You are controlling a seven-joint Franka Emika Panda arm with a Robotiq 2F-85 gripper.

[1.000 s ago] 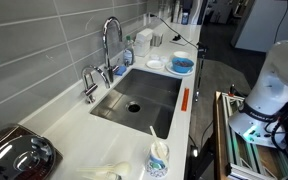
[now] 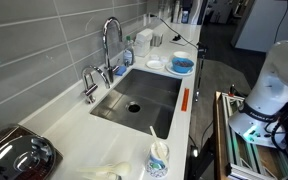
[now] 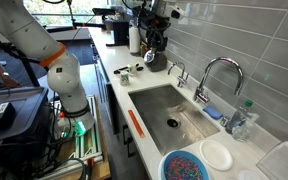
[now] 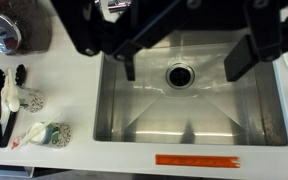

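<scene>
High above the sink, in the wrist view, my gripper holds its dark fingers apart, with nothing between them. Exterior view 2 shows the raised gripper (image 3: 154,42) over the sink. Steel walls surround an empty sink (image 2: 134,88), its drain in the middle. A long orange-red bar-like object (image 4: 197,161) lies flat along the sink's front edge. Two patterned cups (image 4: 56,135) with utensils stand beside the sink, one holding a white-handled tool (image 2: 155,147).
A blue-filled bowl (image 3: 183,168) and a white plate (image 3: 215,153) sit beyond the sink. Bottles (image 2: 128,54) and a tall faucet (image 2: 112,40) stand along the wall. A lidded pot (image 2: 22,155) occupies the other end. Some counter beside the sink is clear.
</scene>
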